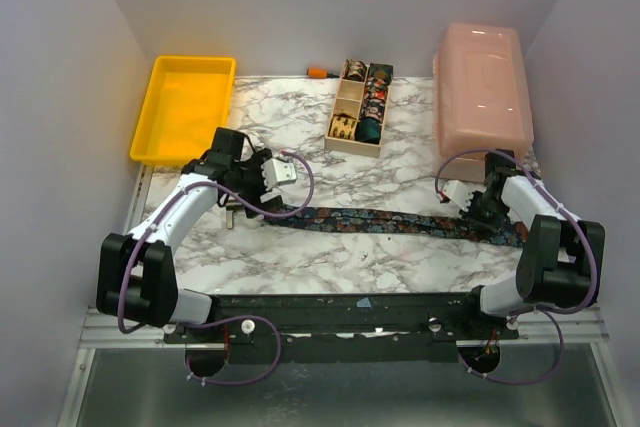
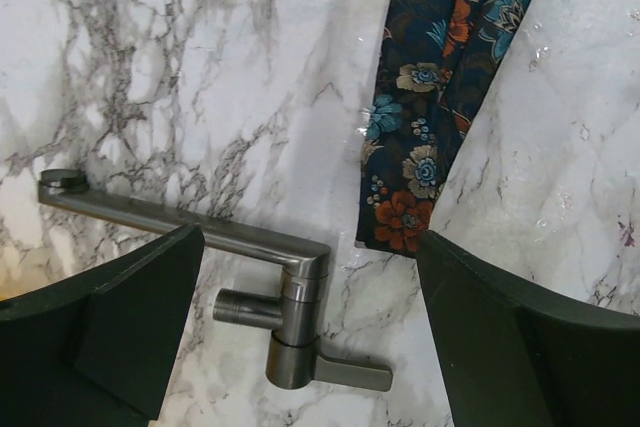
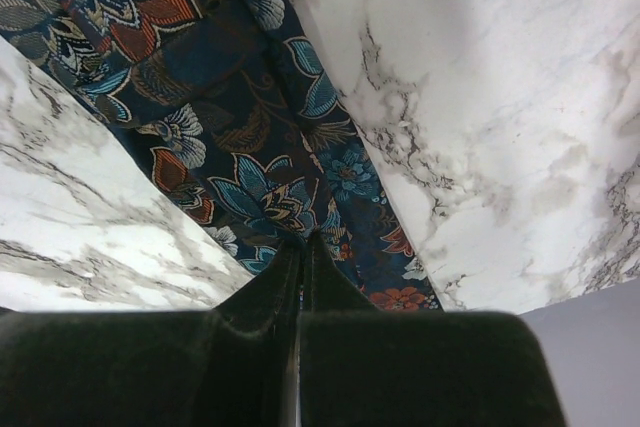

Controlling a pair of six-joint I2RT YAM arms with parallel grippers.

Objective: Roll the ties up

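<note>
A long dark floral tie [image 1: 370,220] lies stretched flat across the marble table. In the left wrist view its straight end [image 2: 395,232] rests flat beside one finger, not held. My left gripper stands open above this end, nothing between its fingers. At the other end, my right gripper is shut at the tie [image 3: 230,117], with the cloth puckered at its fingertips. Part of the tie's right end is hidden under the right arm in the top view. Rolled ties [image 1: 374,97] sit in a compartmented wooden box [image 1: 352,146] at the back.
A grey metal faucet [image 2: 290,297] lies under my left gripper, close to the tie's end. Back left stands a yellow tray [image 1: 150,112]; back right, a pink translucent bin [image 1: 485,87]. An orange-handled tool [image 1: 318,73] is by the box. Table in front of the tie is clear.
</note>
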